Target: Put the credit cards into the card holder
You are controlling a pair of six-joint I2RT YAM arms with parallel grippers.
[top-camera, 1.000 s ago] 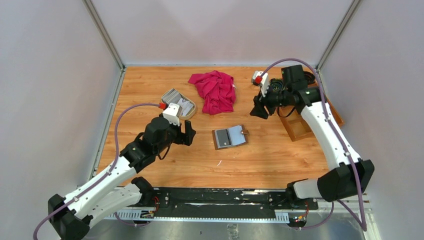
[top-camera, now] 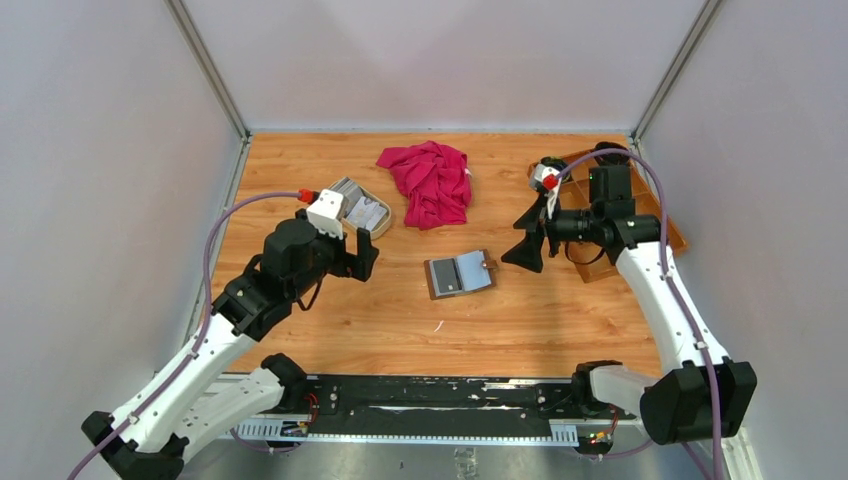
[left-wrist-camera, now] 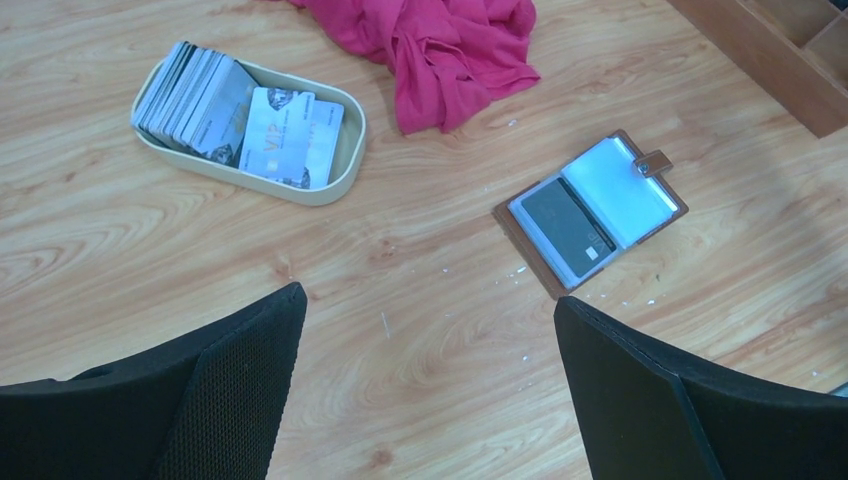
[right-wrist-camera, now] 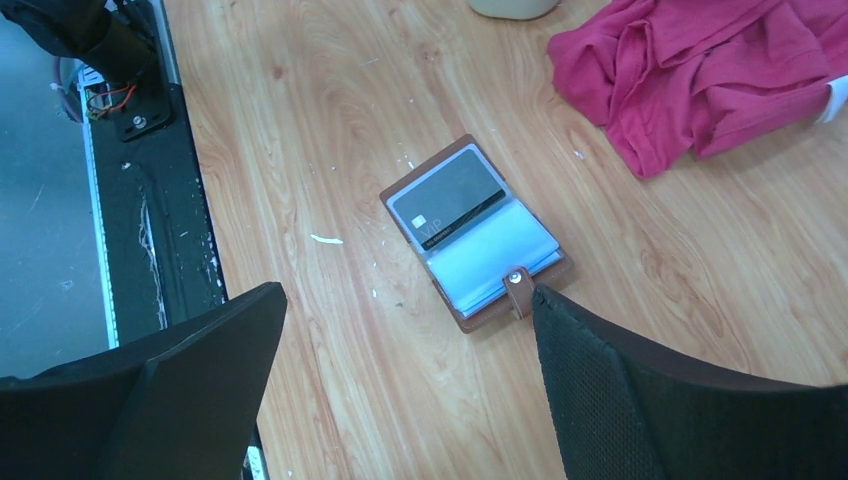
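The card holder [top-camera: 460,273] lies unfolded in the middle of the table, brown with clear sleeves. One sleeve shows a dark card [left-wrist-camera: 569,228] marked VIP; the other sleeve [right-wrist-camera: 494,252] looks pale blue and empty. An oval tub [left-wrist-camera: 345,172] carries a row of upright cards [left-wrist-camera: 197,105], with loose cards [left-wrist-camera: 287,138] leaning at its right end. My left gripper [top-camera: 366,256] hovers just below the tub, to the left of the holder, open and empty. On the holder's right, my right gripper [top-camera: 525,243] is also open, nothing between its fingers.
A crumpled magenta cloth [top-camera: 431,184] rests behind the holder. At the right stands a brown compartment box [top-camera: 593,262], partly behind the right arm. Bare wood surrounds the holder, with a small white scrap [right-wrist-camera: 326,239] in front of it.
The left gripper has drawn back to the left, away from the holder. My right gripper has come down toward the front and spread open. Holder, tub and cloth stay put.
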